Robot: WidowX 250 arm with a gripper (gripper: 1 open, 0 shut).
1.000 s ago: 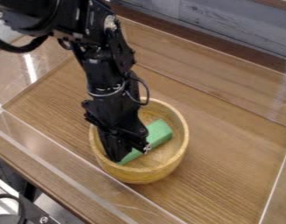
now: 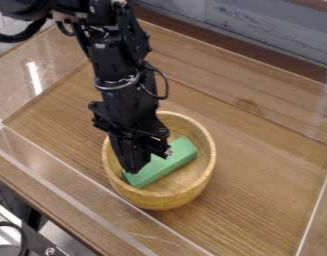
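Observation:
A yellow round bowl [image 2: 193, 190] sits on the wooden table with a green rectangular object [image 2: 173, 161] lying inside it. The black robot arm comes down from the top left, its gripper [image 2: 134, 158] at the bowl's left side, over or beside the green object. The fingertips are dark and partly hidden against each other, so whether they are open or touch the object cannot be told.
Bare wooden tabletop [image 2: 259, 120] lies to the right and behind the bowl, and at the left. A pale edge or wall runs along the back. A black cable lies at the lower left.
The arm has shifted slightly, its upper part now more upright over the bowl. The green object and bowl look nearly unchanged.

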